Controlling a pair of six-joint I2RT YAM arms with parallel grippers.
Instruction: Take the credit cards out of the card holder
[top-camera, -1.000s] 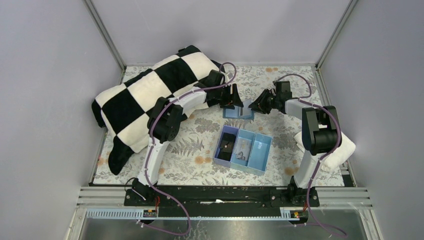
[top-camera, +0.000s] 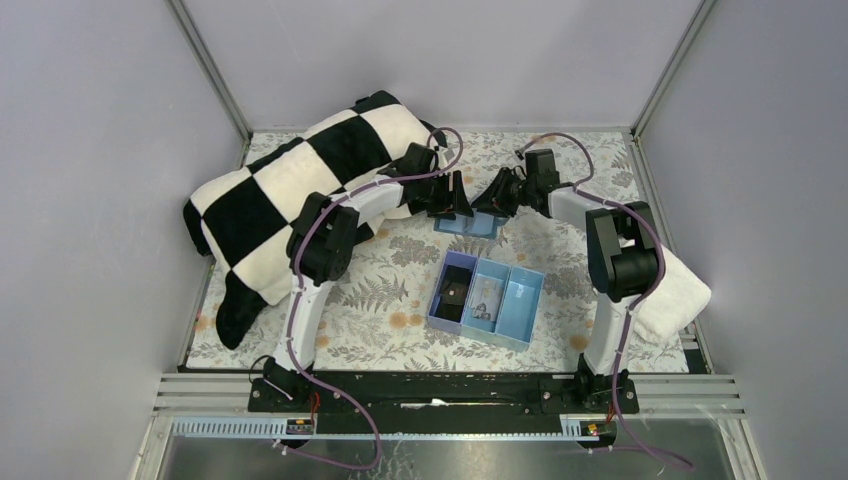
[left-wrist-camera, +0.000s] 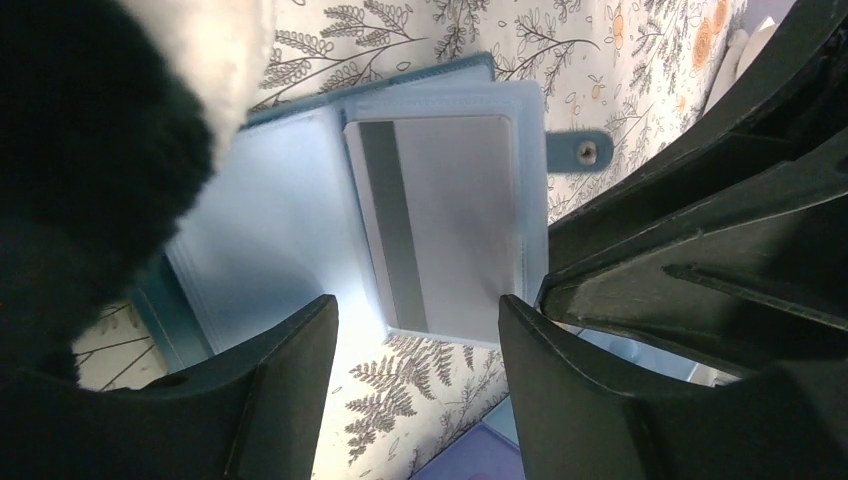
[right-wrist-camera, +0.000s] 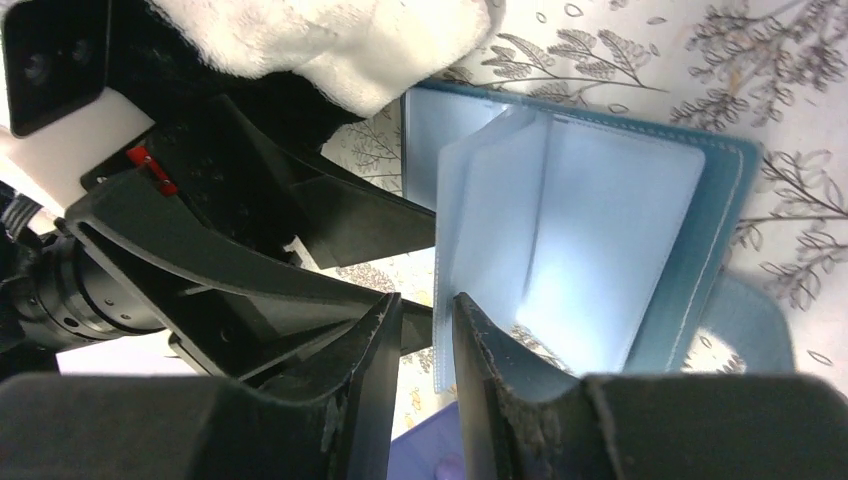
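The blue card holder (top-camera: 465, 226) lies opened flat on the cloth between both grippers. In the left wrist view, a pale card with a dark stripe (left-wrist-camera: 450, 220) sits in one of its clear sleeves. My left gripper is over that sleeve, its fingers apart; whether they touch it cannot be told. Close by on the right, my right gripper (top-camera: 478, 205) comes in from the other side. In the right wrist view, a raised clear sleeve (right-wrist-camera: 485, 220) stands with its edge near the gap of the right gripper, which is open.
A blue-purple divided box (top-camera: 525, 300) stands in front of the holder; a dark item (top-camera: 453, 292) and a clear item (top-camera: 486, 298) lie in it. The checkered cushion (top-camera: 305, 190) crowds the left side. A white folded cloth (top-camera: 672, 300) lies at right.
My right gripper has moved left, close to the left gripper. The holder has shifted slightly left, and the left gripper has also moved a little left.
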